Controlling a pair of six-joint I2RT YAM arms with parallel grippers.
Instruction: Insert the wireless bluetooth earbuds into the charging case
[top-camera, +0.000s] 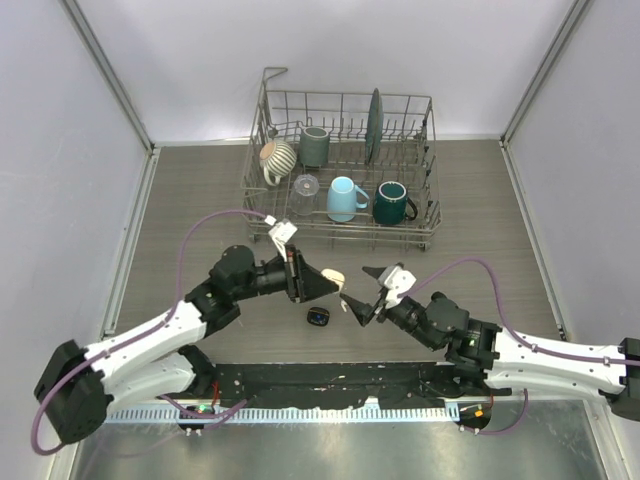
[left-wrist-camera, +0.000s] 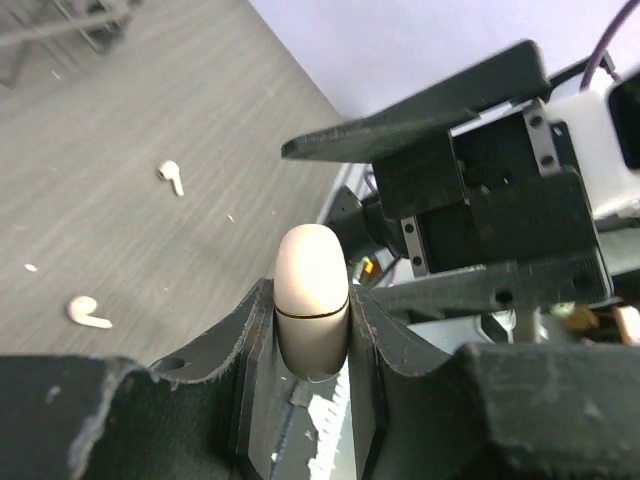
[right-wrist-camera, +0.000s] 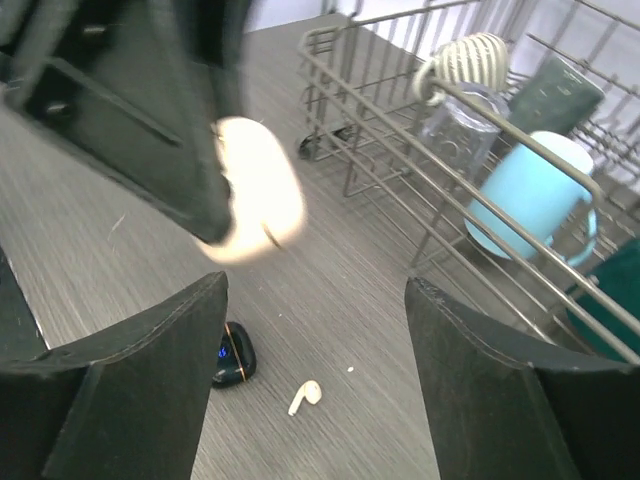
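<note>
The white charging case (left-wrist-camera: 312, 258) is pinched between the fingers of my left gripper (top-camera: 326, 284). Its thin seam shows in the left wrist view, and the lid looks shut. My right gripper (top-camera: 361, 288) stands apart from the case, its fingers spread with nothing between them. In the right wrist view the case (right-wrist-camera: 262, 190) hangs blurred above the table, partly covered by a left finger. One white earbud (left-wrist-camera: 170, 175) and another earbud (left-wrist-camera: 86, 311) lie loose and apart on the table. From the right wrist, only one earbud (right-wrist-camera: 310, 392) shows.
A small black box-like object (top-camera: 318, 316) lies on the table below the left gripper. Behind stands a wire dish rack (top-camera: 340, 235) with several cups and a plate. Table at either side of the rack is clear.
</note>
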